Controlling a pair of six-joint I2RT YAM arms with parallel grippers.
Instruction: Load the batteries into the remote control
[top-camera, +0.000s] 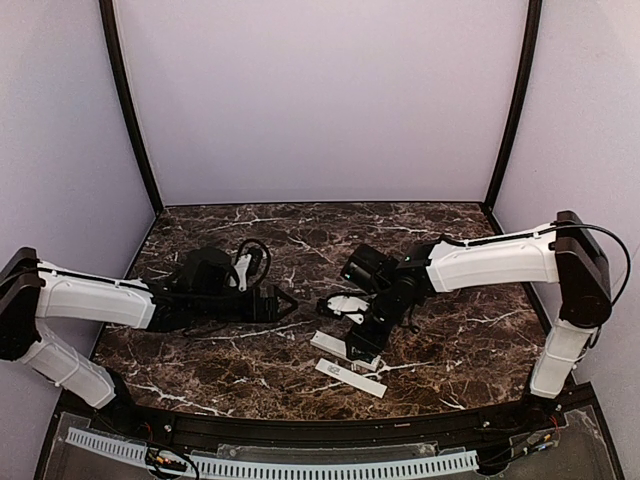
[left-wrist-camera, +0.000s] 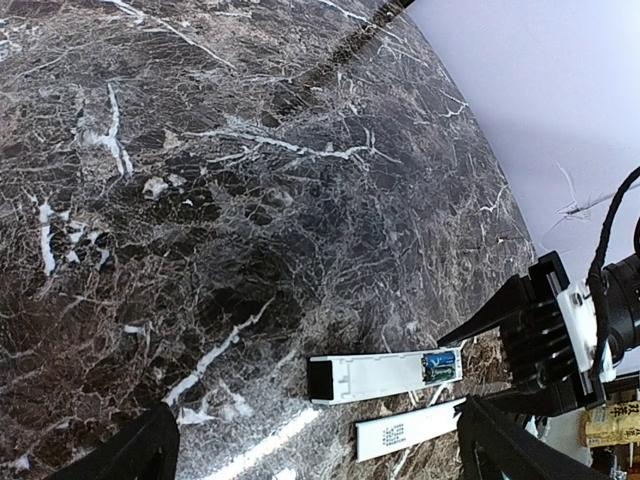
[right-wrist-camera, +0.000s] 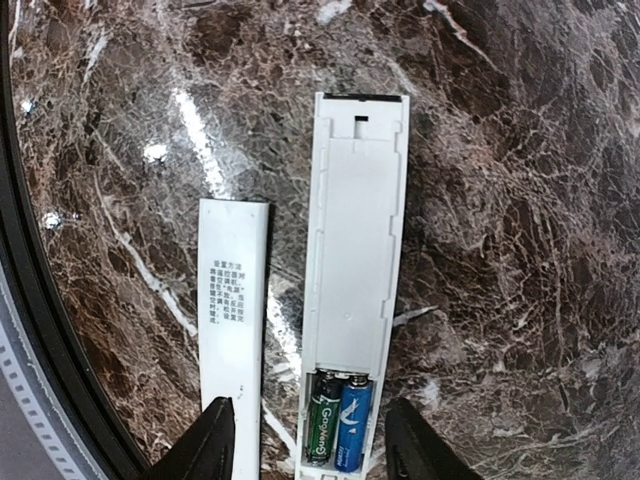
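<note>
The white remote lies back-up on the marble with its compartment uncovered, a green battery and a blue battery side by side at one end. The white cover, printed side up, lies parallel beside it, apart, also seen as the lower strip from the top. My right gripper is open, low over the battery end of the remote, nothing held. My left gripper is open in the air to the left of the remote; its fingers show at the left wrist view's bottom edge.
The marble table is clear behind and around the pieces. Pale walls enclose the sides and back. The table's dark front edge runs close below the cover.
</note>
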